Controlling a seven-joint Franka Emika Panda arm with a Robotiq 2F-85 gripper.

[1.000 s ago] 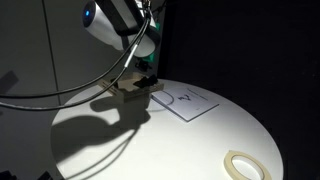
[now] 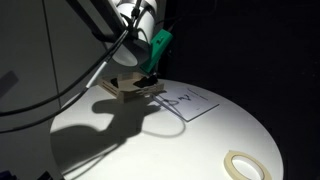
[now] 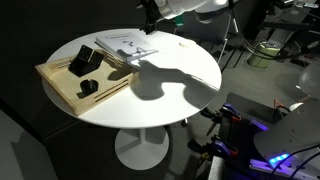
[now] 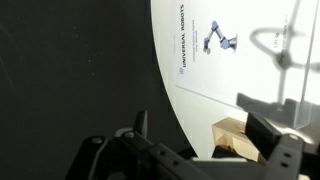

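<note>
My gripper is open in the wrist view, its two dark fingers wide apart with nothing visible between them. In the second exterior view it hangs over the back of the table, above a white printed booklet (image 3: 128, 44). A wooden tray (image 3: 62, 92) sits on the left of the table. Inside it are a black block-like object (image 3: 88, 60) and a smaller black piece (image 3: 88, 87). The wrist view shows the booklet (image 4: 225, 50) with a robot picture, and a corner of the tray (image 4: 228, 132) at lower right.
A beige ring (image 2: 247, 166), like a roll of tape, lies near the edge of the round white table (image 2: 190, 145). Between ring and tray the tabletop is clear. Loose cables hang from the arm (image 2: 125, 35). Beyond the table edge it is dark.
The arm has turned and shifted, so its green part now shows further right and more fully in the first exterior view. Tray, booklet and ring appear to stay put.
</note>
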